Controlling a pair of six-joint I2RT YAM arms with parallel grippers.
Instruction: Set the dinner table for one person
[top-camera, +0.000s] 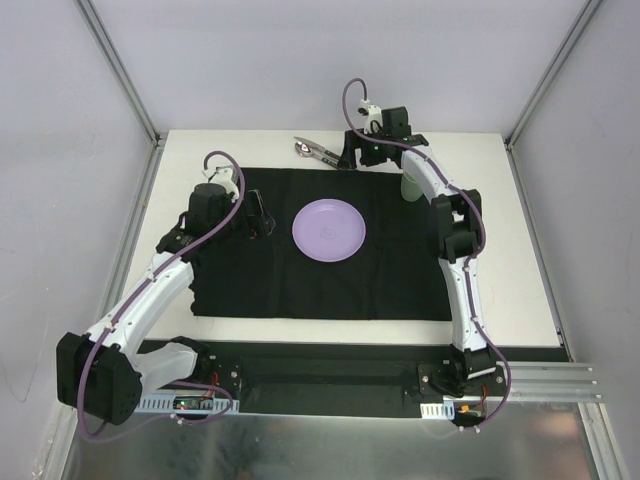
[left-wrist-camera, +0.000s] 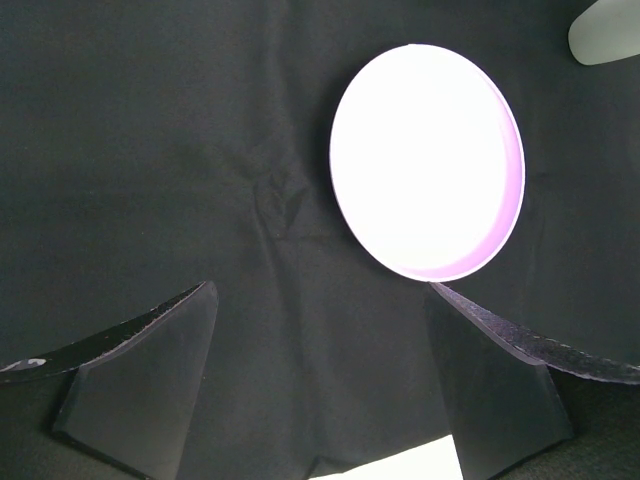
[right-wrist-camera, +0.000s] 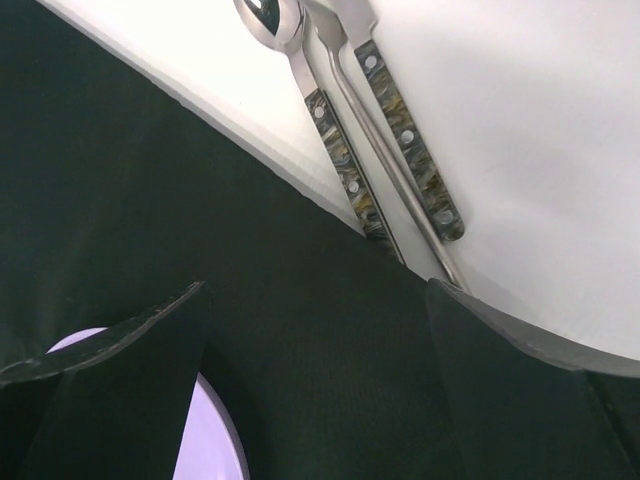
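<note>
A purple plate (top-camera: 328, 230) (left-wrist-camera: 420, 150) lies in the middle of the black mat (top-camera: 320, 290). Behind it, on the white table, a spoon (right-wrist-camera: 262, 22), a fork (right-wrist-camera: 385, 150) and a knife (right-wrist-camera: 407, 130) lie side by side. My right gripper (top-camera: 350, 155) is open over the handle ends of the cutlery, with nothing held. My left gripper (top-camera: 258, 220) hangs open over the mat, left of the plate. A green cup (top-camera: 410, 188) (left-wrist-camera: 600, 30) stands at the right, partly hidden by the right arm in the top view.
White table edges (top-camera: 500, 240) surround the mat, with walls close at the back and sides. The front half of the mat is clear, as is the back left corner of the table.
</note>
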